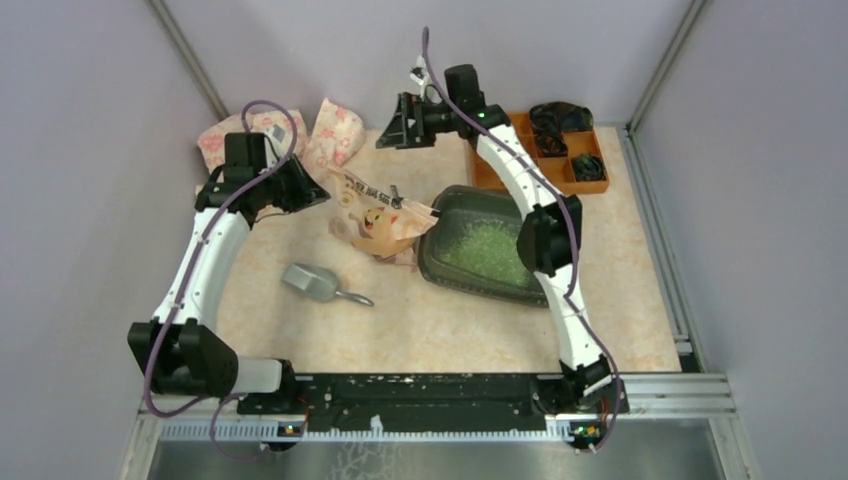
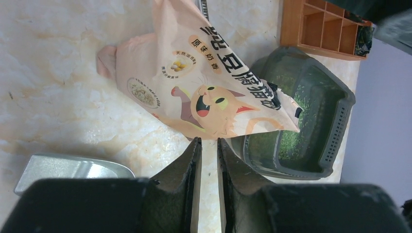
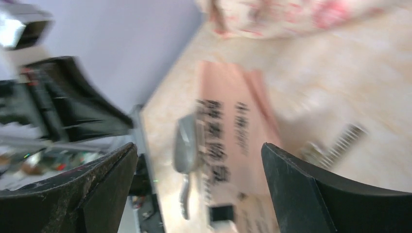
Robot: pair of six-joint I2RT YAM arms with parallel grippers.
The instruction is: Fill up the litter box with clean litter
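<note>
The printed litter bag [image 1: 375, 220] lies crumpled on the table, its right end over the rim of the green litter box [image 1: 455, 270], which has some green litter on its floor. My left gripper hangs above the bag's left side, fingertips slightly parted, with nothing between them. My right gripper [image 1: 398, 128] is raised behind the bag; in the blurred right wrist view [image 3: 197, 162] it is wide open and empty. A metal scoop [image 1: 312, 283] lies in front of the bag, at the left.
An orange divided organiser [image 1: 500, 150] with black bags sits at the back right. Floral cushions [image 1: 335, 130] lie at the back left. The front middle of the table is clear.
</note>
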